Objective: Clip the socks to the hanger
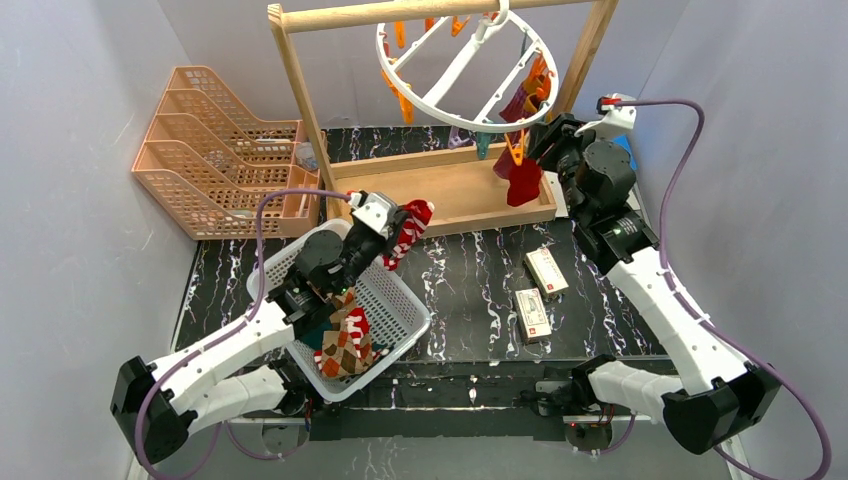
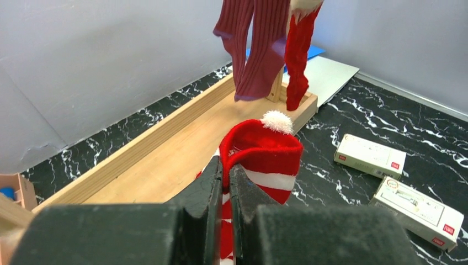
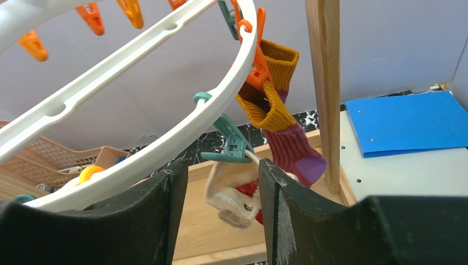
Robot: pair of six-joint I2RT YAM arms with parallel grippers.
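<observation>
My left gripper is shut on the edge of a red and white striped sock [image 2: 270, 160] with a white pompom, held above the table by the grey basket. More socks [image 1: 347, 345] lie inside that basket [image 1: 410, 315]. The round white hanger [image 1: 437, 108] hangs from the wooden frame. On its right side hang two purple socks with mustard cuffs [image 3: 287, 118], by orange clips [image 3: 258, 72], and a red sock with a cream cuff [image 3: 221, 182], under a green clip [image 3: 234, 146]. My right gripper is open, its fingers either side of that cuff in view.
A wooden post [image 3: 324, 83] stands close to the hanger's right side. Two small boxes [image 1: 545, 270] lie on the dark marbled table. A peach rack [image 1: 225, 150] fills the back left; a blue folder [image 3: 405, 121] lies at the right.
</observation>
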